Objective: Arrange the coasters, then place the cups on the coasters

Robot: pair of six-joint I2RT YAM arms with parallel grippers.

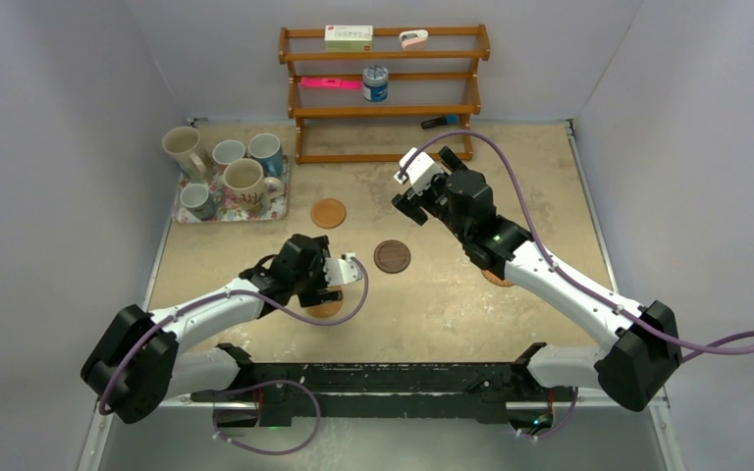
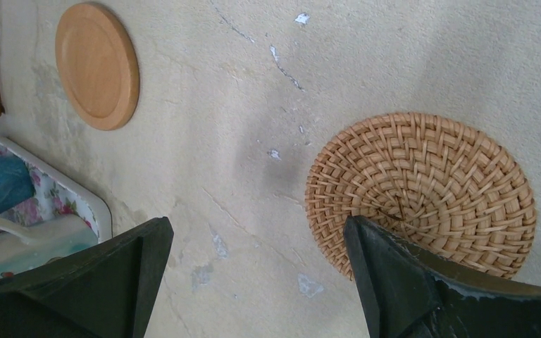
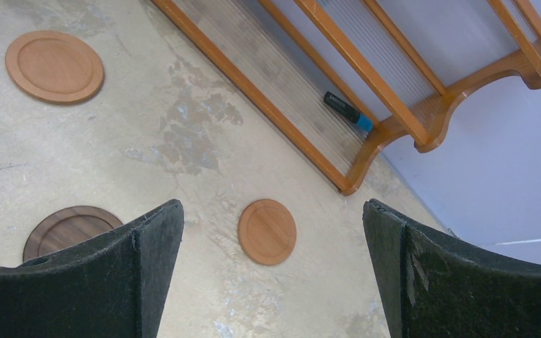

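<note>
Several cups stand together on the floral tray (image 1: 280, 207): among them a large beige mug (image 1: 245, 186), a blue cup (image 1: 266, 154) and a small grey-green cup (image 1: 197, 201). My left gripper is open and empty above the woven coaster (image 2: 423, 186), one fingertip overlapping it in the left wrist view. A tan wooden coaster (image 1: 328, 213) lies right of the tray, and a dark brown one (image 1: 392, 256) at mid-table. My right gripper hangs open over the table, nothing between its fingers; a smaller wooden coaster (image 3: 268, 231) appears below it.
A wooden rack (image 1: 383, 111) stands along the back wall, with a box (image 1: 349, 38) and a jar (image 1: 375, 84) on it. Under the right forearm another coaster (image 1: 496, 280) is partly hidden. Bare table lies between the two arms toward the front.
</note>
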